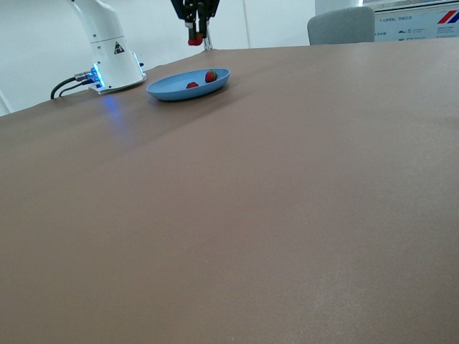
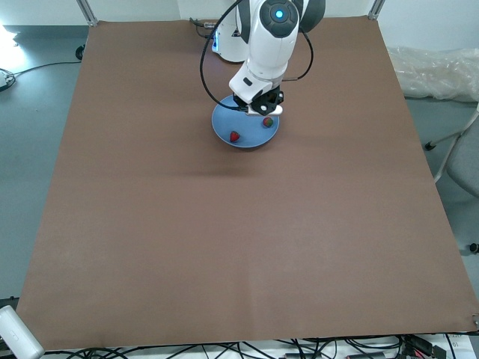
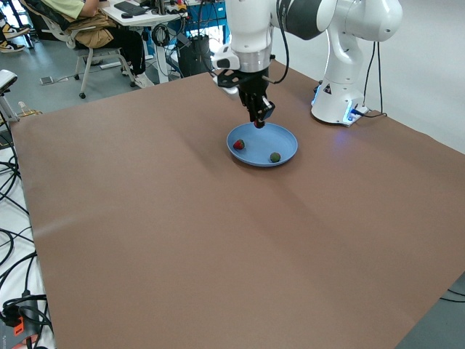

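Observation:
A blue plate (image 2: 247, 136) (image 1: 168, 89) (image 3: 254, 153) holds two strawberries: one red (image 2: 234, 136) (image 3: 238, 144), one with its green top showing (image 2: 268, 122) (image 3: 275, 157). My gripper (image 2: 257, 108) (image 1: 196, 32) (image 3: 259, 116) hangs above the plate. In the top view, something red sits at the bottom of its dark fingers, at the upper edge of the frame; I cannot tell whether that is held fruit or part of the gripper, nor how the fingers stand.
The brown table (image 2: 239, 247) (image 3: 203, 262) is clear around the plate and across its front. The arm's white base (image 1: 115, 64) (image 3: 338, 102) stands behind the plate with cables. A grey chair (image 2: 460, 157) is beyond the table's edge.

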